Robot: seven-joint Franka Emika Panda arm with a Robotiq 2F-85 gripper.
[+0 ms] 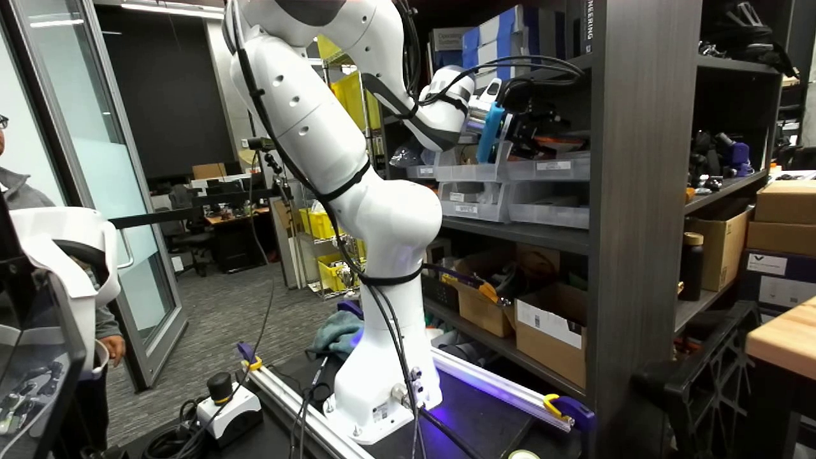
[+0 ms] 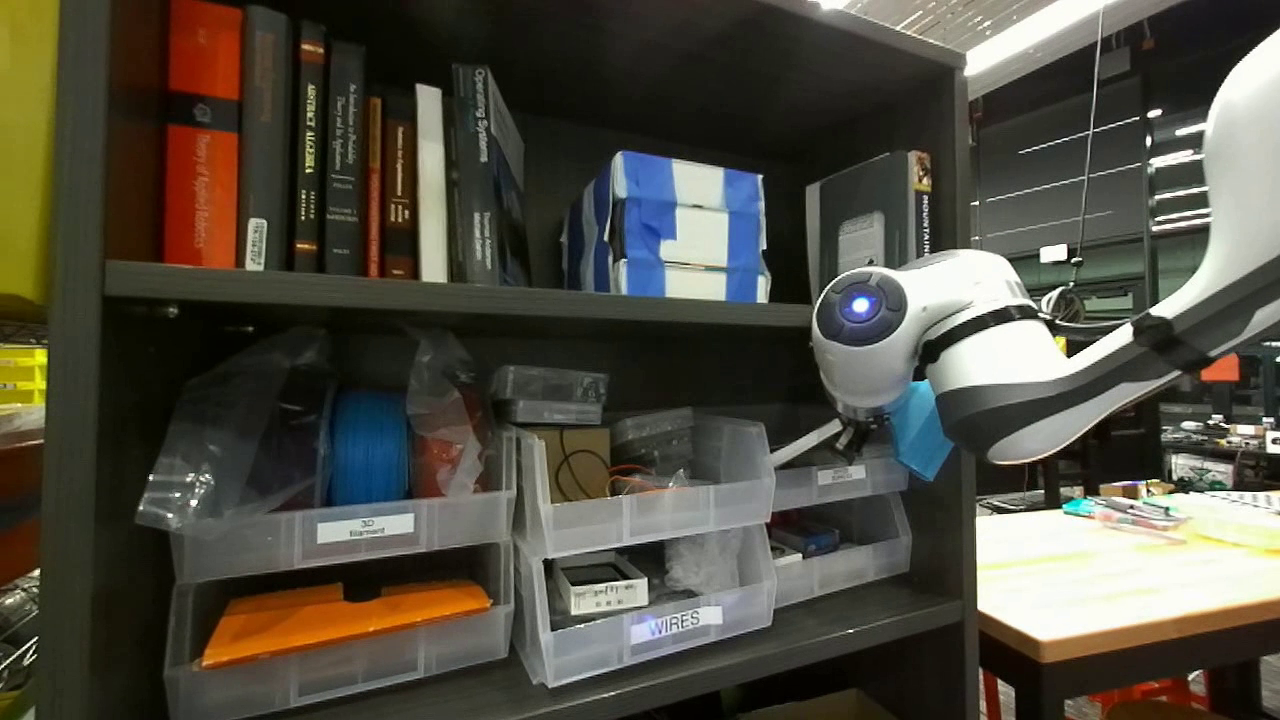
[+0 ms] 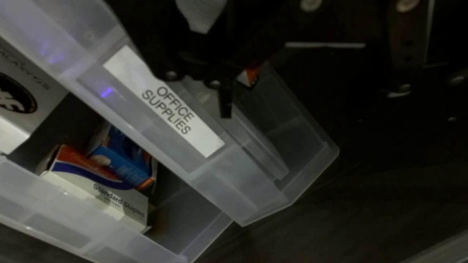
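Observation:
My gripper (image 2: pixel 849 439) points down at the front of the upper right clear bin on the shelf, beside a blue part on the wrist. In the wrist view one dark finger (image 3: pixel 225 104) overlaps the bin labelled OFFICE SUPPLIES (image 3: pixel 210 144). A dark shape with a glint lies far to its right, apparently the other finger, and I see a long white object at the fingers, slanting down into the bin. Something orange (image 3: pixel 252 75) shows in the bin past the gripper. Dim light hides most of the gripper. Below is another clear bin with a Standard Staples box (image 3: pixel 118 197) and a blue box (image 3: pixel 123 160).
Bins of wires (image 2: pixel 678 623) and 3D filament (image 2: pixel 365 526) stand to the left. Books and a blue-and-white box (image 2: pixel 690 228) fill the shelf above. The shelf's side panel (image 1: pixel 642 229) bounds the right. A person (image 1: pixel 23 187) stands by the glass door.

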